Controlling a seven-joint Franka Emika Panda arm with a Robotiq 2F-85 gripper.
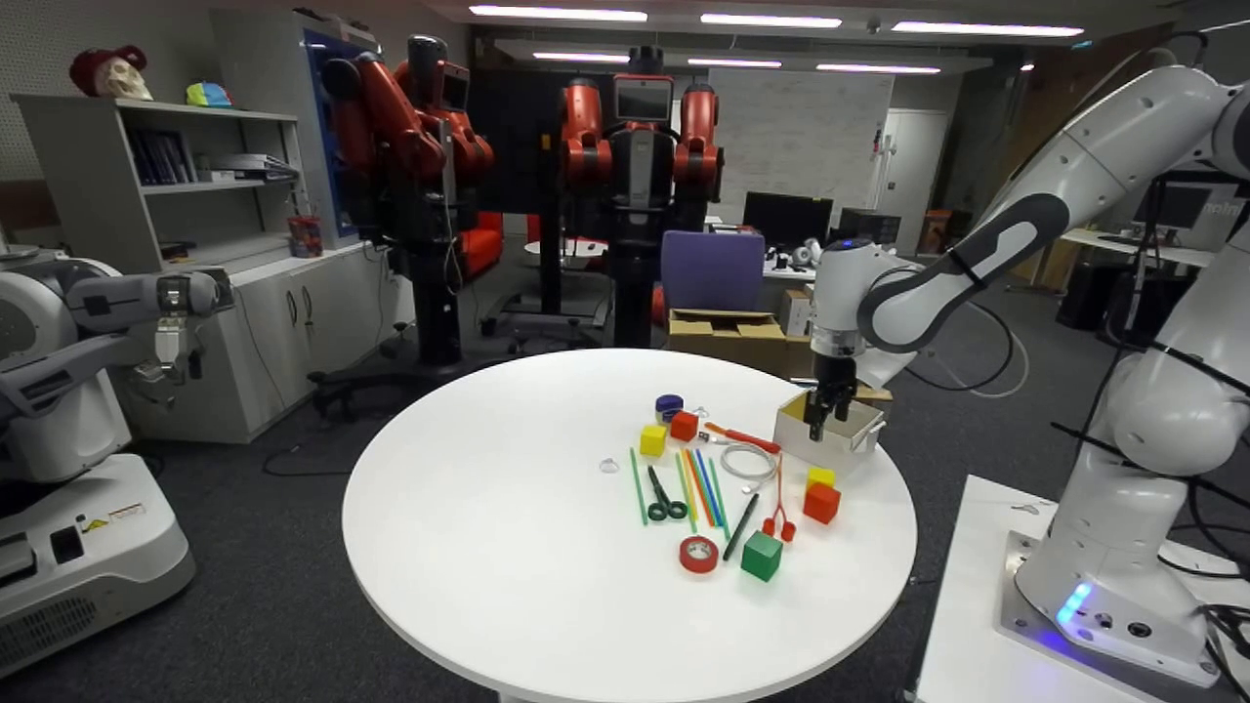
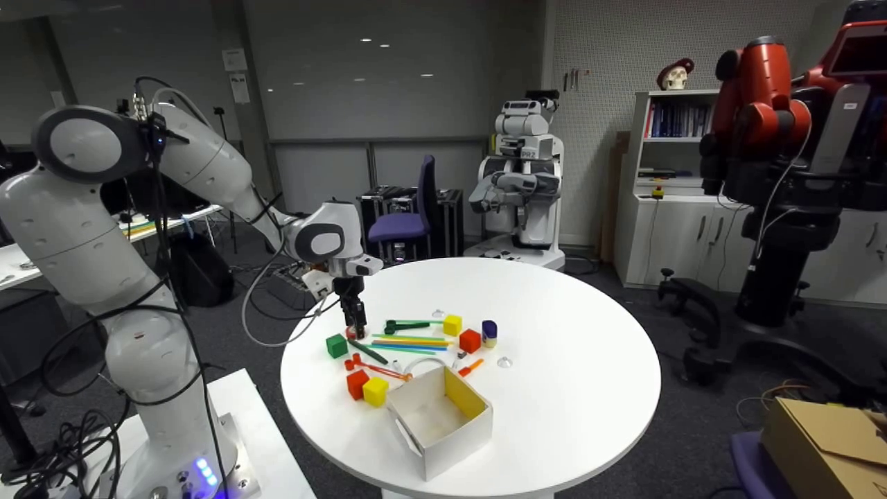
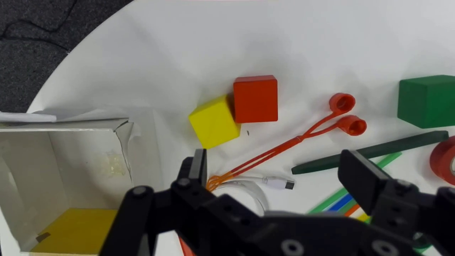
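My gripper is open above the table, and nothing shows between its spread fingers. Below and just ahead of it in the wrist view, a red cube [image 3: 256,100] touches a yellow cube [image 3: 214,122]. An orange-red cord with two cups [image 3: 294,143] runs diagonally beneath the gap, next to a white cable's plug [image 3: 279,183]. A dark green marker [image 3: 384,149] lies to the right, with a green cube [image 3: 428,101] beyond it. At the left stands an open white box [image 3: 87,158] with a yellow patch inside; no loose item shows in it.
Farther along the table in exterior view 1 lie scissors [image 1: 662,498], coloured sticks [image 1: 709,486], a red tape roll [image 1: 698,555], another yellow cube [image 1: 652,439], another red cube [image 1: 683,426] and a blue-lidded jar [image 1: 669,408]. The table's left half [image 1: 492,504] is otherwise clear.
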